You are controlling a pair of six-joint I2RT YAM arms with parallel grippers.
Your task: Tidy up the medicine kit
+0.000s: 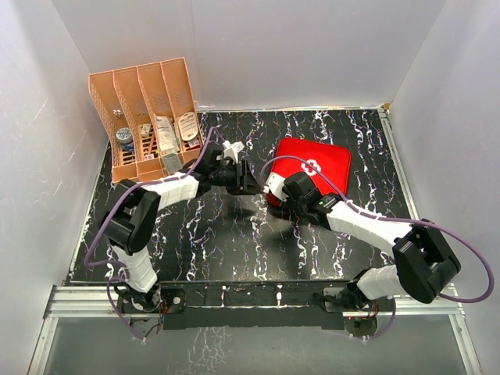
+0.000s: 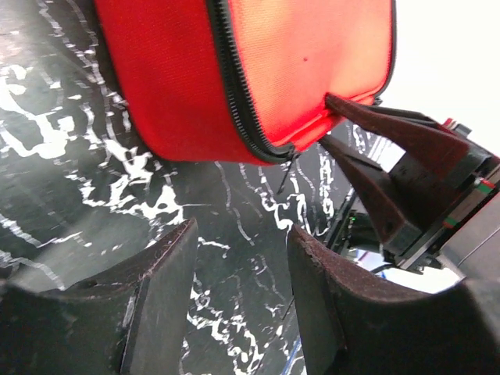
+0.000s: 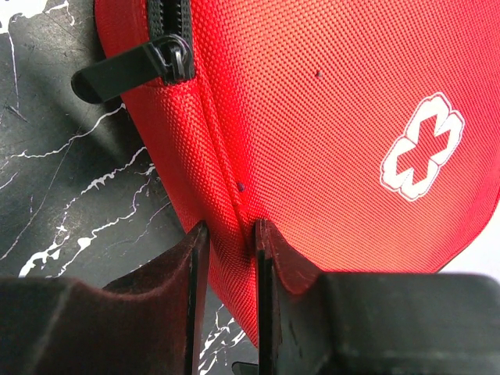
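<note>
A red medicine kit [image 1: 332, 160] with a white cross emblem lies on the marbled table, right of centre. In the right wrist view my right gripper pinches the kit's side edge, fabric between its fingers. The kit's black zipper pull [image 3: 117, 74] sticks out near the top of that view. My left gripper [image 1: 258, 187] is beside the kit's left edge. In the left wrist view, the left gripper's fingers [image 2: 168, 293] stand apart with only table between them. A zipper [image 2: 234, 86] runs along the kit's side, its pull [image 2: 287, 172] hanging at the lower corner.
An orange organizer [image 1: 148, 101] with slots stands at the back left, holding a round tin [image 1: 124, 137], boxes and other supplies. Light walls close in the left, right and back. The table's front middle is clear.
</note>
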